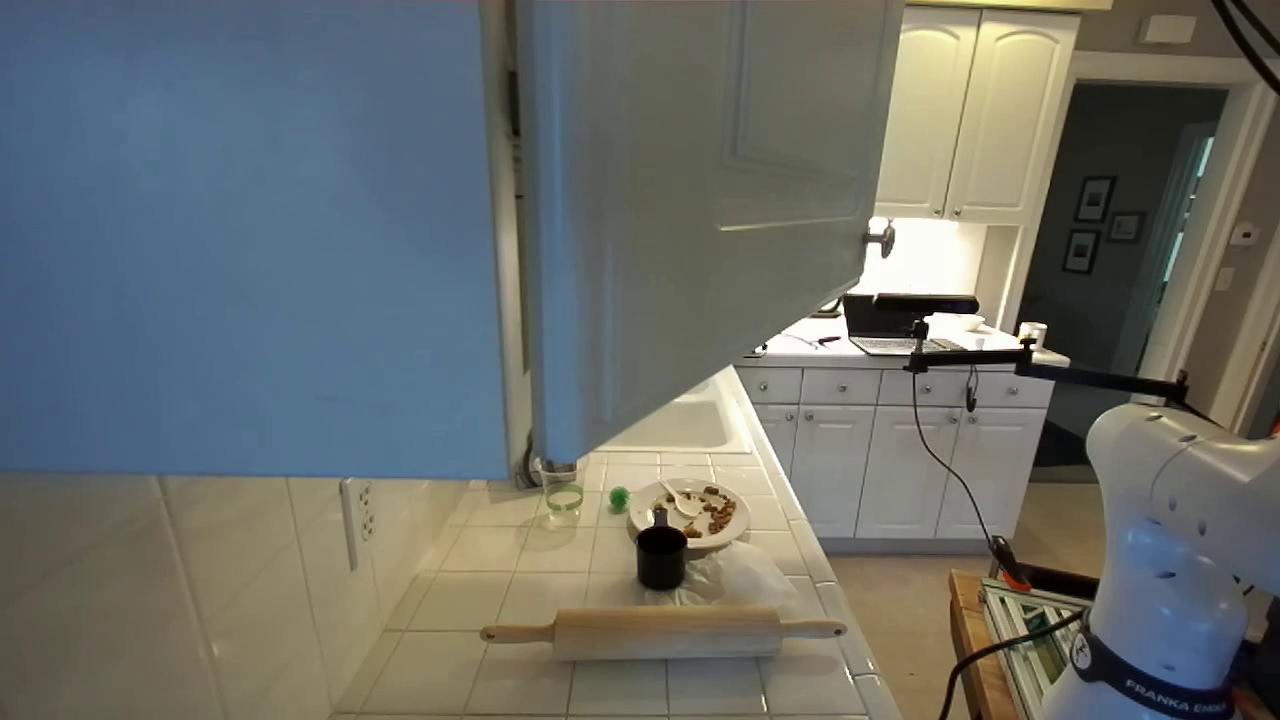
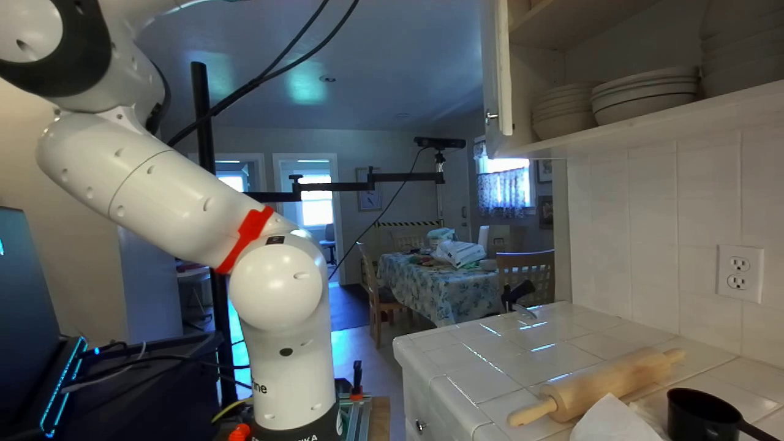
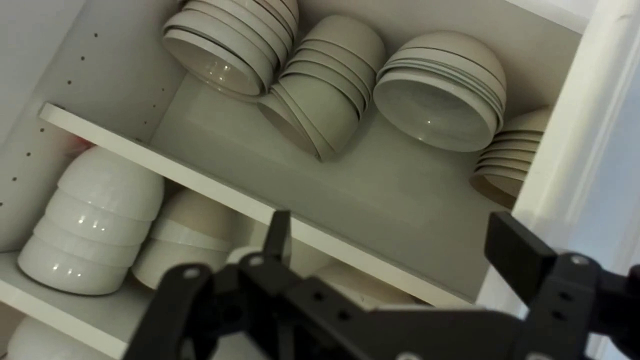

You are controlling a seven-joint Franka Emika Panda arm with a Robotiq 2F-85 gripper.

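Observation:
In the wrist view my gripper stands open, its two dark fingers wide apart with nothing between them. It faces an open cupboard, whose white door [image 3: 576, 138] runs along the right of that view. The right finger [image 3: 519, 255] overlaps the door's inner edge; whether it touches cannot be told. Bowls fill the bottom shelf: a wide stack [image 3: 441, 90], a tilted stack [image 3: 330, 84] and others. More white bowls [image 3: 96, 222] stand on the shelf above. The exterior views do not show the gripper; the door [image 1: 708, 216] hangs partly open there, with a dark knob [image 1: 885, 239].
On the tiled counter lie a rolling pin [image 1: 666, 632], a black cup [image 1: 661, 558], a plate [image 1: 734, 528] with brown bits and a spoon, and a glass [image 1: 561, 498]. The shelf board's front edge [image 3: 240, 204] crosses the wrist view below the upper bowls.

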